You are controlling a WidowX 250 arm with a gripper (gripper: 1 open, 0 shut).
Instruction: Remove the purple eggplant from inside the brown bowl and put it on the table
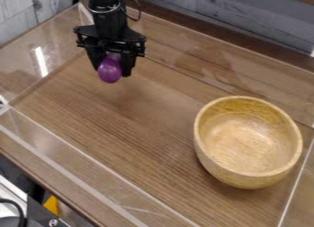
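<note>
The purple eggplant point(110, 69) is at the upper left of the view, held between the fingers of my black gripper point(110, 58). The gripper is shut on it, and the eggplant's lower end shows beneath the fingers. It hangs above the table point(135, 120), clear of the wood. Far off at the right stands the brown bowl point(196, 143), empty inside.
Bare wooden tabletop lies between the gripper and the bowl. A grey wall point(263, 24) runs along the back. Dark cables and a yellow part point(50, 205) sit off the table's edge at the lower left.
</note>
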